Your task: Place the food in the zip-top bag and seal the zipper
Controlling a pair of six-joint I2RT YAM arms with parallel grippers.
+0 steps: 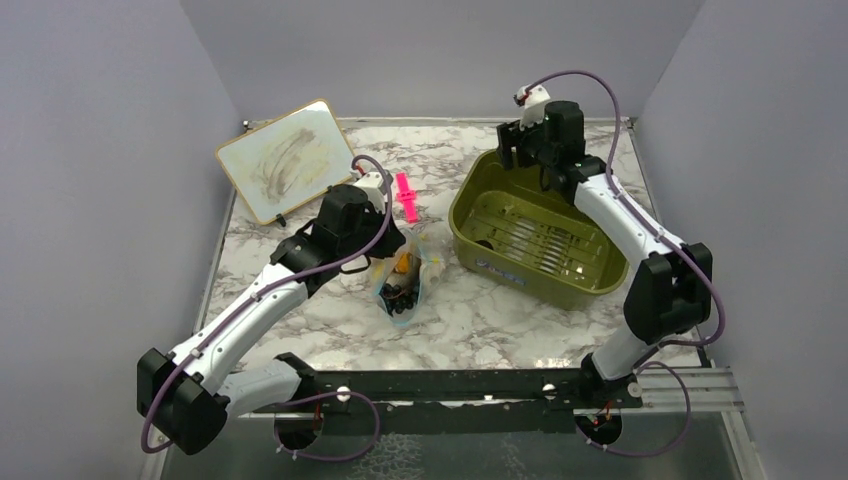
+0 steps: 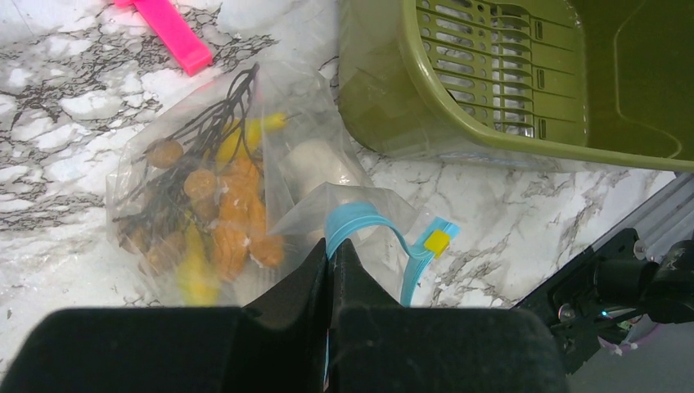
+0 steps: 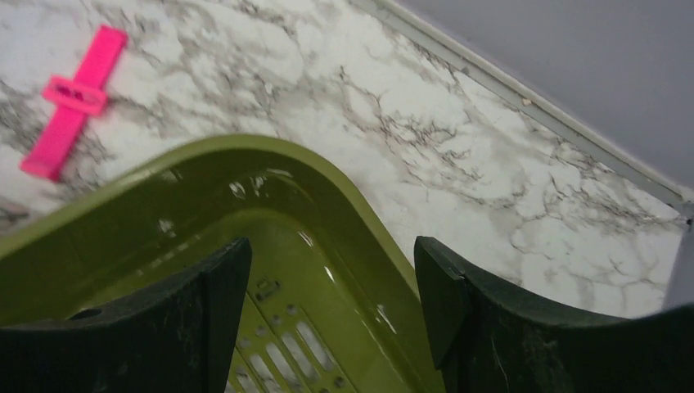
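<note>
The clear zip top bag (image 2: 307,123) has a light blue zipper strip (image 2: 357,214) and a yellow slider (image 2: 437,242). Inside it show orange pieces (image 2: 237,213), yellow items, round brown pieces, a pale round item (image 2: 315,168) and dark stringy bits. At the bag's mouth, my left gripper is shut with the blue zipper edge pinched between its fingertips. From above, the bag's mouth (image 1: 402,285) gapes and the food is visible in it. My right gripper stands open above the green bin's far corner, nothing between its fingers.
A green bin (image 1: 540,285) with a slotted bottom fills the table's right half, close beside the bag. A pink strap-like piece (image 1: 405,198) lies behind the bag. At the back left stands a framed white board (image 1: 290,160). The table's front is clear.
</note>
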